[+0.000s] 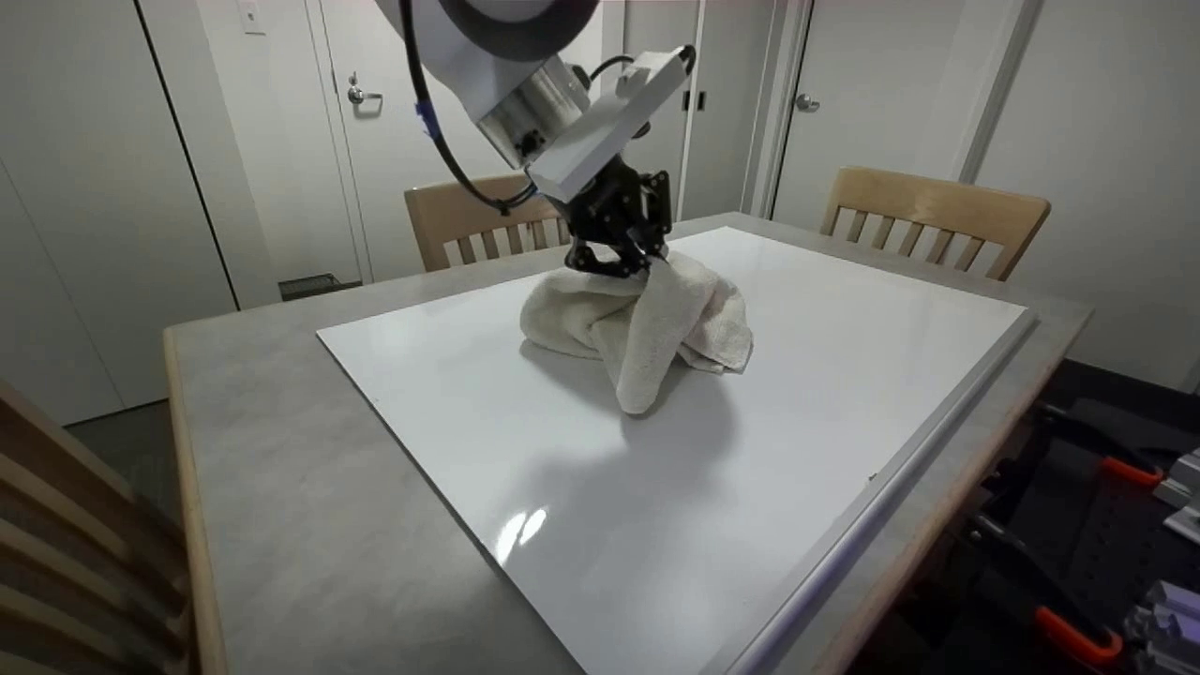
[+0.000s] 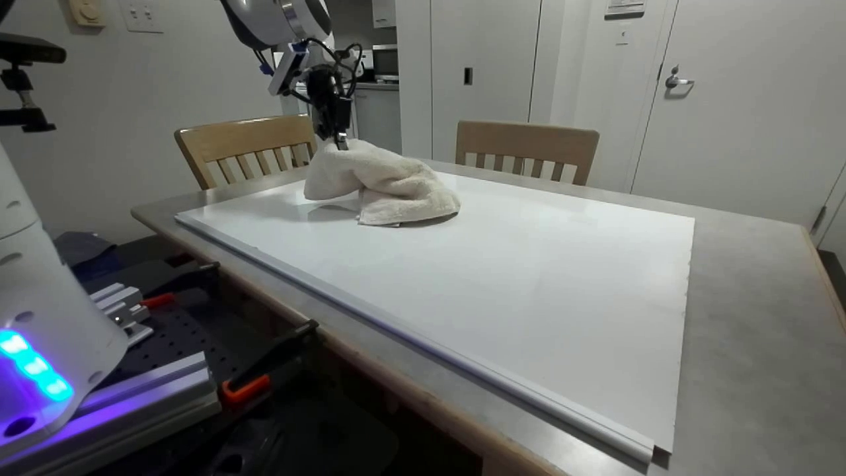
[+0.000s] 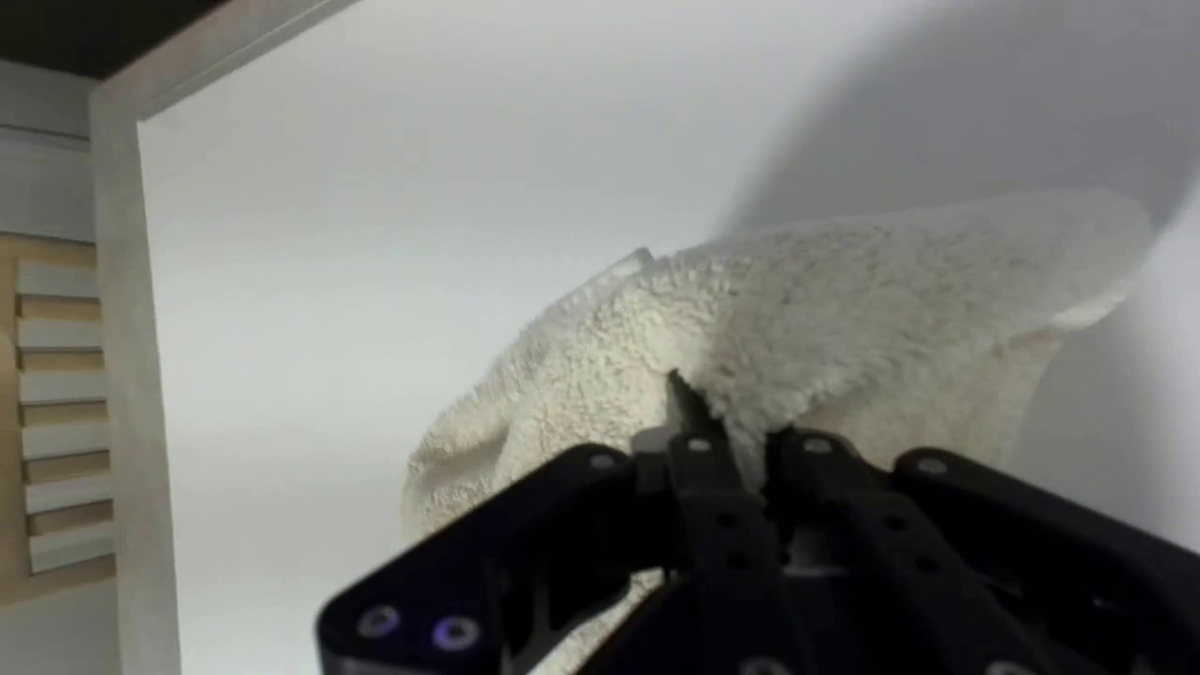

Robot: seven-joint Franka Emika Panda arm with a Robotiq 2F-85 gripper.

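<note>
A cream, fluffy towel (image 1: 664,326) lies bunched on the white board (image 1: 877,337), one fold raised toward my gripper (image 1: 643,261). In the second exterior view the towel (image 2: 388,186) spreads to the right beneath the gripper (image 2: 341,144), and its left part seems lifted off the board. Seen from the wrist, my gripper is shut on a pinched fold, with towel fabric (image 3: 877,304) bulging above and to the right of the black fingers (image 3: 720,506). The towel's underside is hidden.
The board covers most of a grey table (image 1: 304,484) and has a raised metal tray along one long edge (image 2: 444,357). Wooden chairs (image 2: 527,147) stand beyond the table. Clamps with orange handles (image 2: 246,389) sit by the robot base. Most of the board is bare.
</note>
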